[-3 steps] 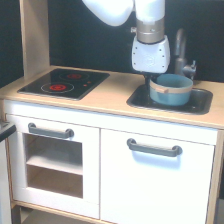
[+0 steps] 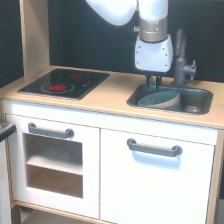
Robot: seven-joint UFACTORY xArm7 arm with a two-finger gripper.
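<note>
A blue-green pot (image 2: 160,99) with a tan rim sits low in the dark sink (image 2: 199,101), and it looks tilted. Above its left part, my gripper (image 2: 153,82) points straight down, with its dark fingers near or against the rim. These fingers are small and dark, so whether they grip the rim or stand apart is unclear. The pot's lower part is hidden by the sink's front edge.
Right behind the sink rises a dark faucet (image 2: 181,62), close to my hand. A black stovetop (image 2: 64,83) lies on the left of the wooden counter (image 2: 118,90). Below are an open-fronted oven (image 2: 55,165) and a white cabinet door (image 2: 150,185).
The pot has gone from upright and higher to lower in the sink, tilted and slightly left. My gripper has shifted slightly right and now stands over the pot's left part.
</note>
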